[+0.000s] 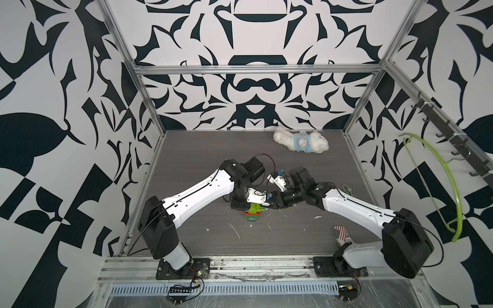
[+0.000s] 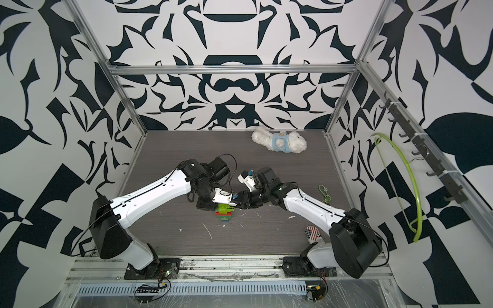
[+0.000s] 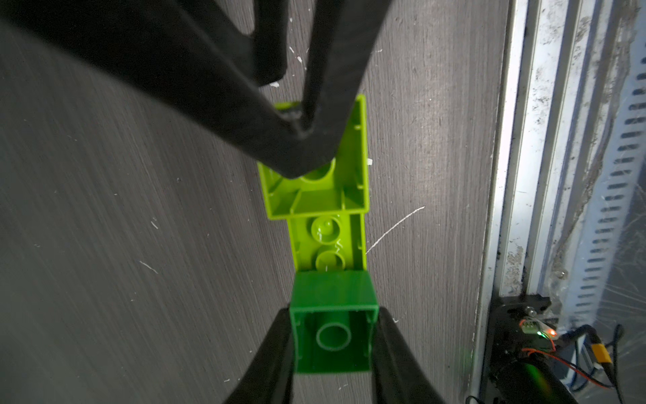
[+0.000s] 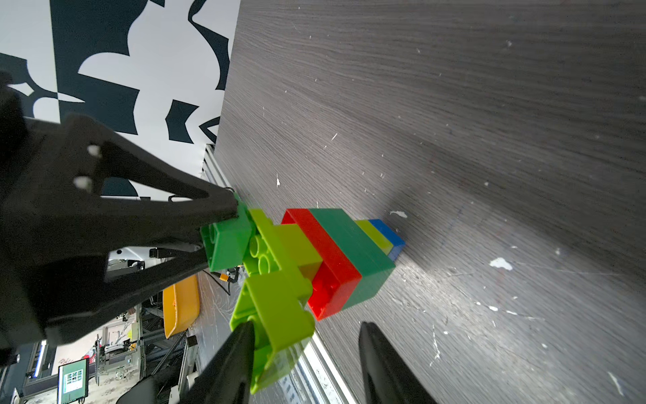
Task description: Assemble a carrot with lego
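Observation:
The lego stack (image 1: pixel 252 213) stands on the table near its middle, between both arms. In the right wrist view it has a blue piece (image 4: pixel 390 237), a teal-green block (image 4: pixel 353 245), a red block (image 4: pixel 326 266) and lime pieces (image 4: pixel 296 245) in a row. My left gripper is shut on a dark green block (image 3: pixel 334 293), which meets one end of the lime part. At the other end my right gripper has one fingertip over a hollow lime block (image 4: pixel 282 299). Its fingers look apart, with table visible in the gap; whether it grips the block is unclear.
A white plush toy (image 1: pixel 300 140) lies at the back right. Green-handled scissors (image 2: pixel 324 194) are beyond the right arm, and a striped item (image 1: pixel 340 235) is near its base. Open table surrounds the stack, with small white scratches.

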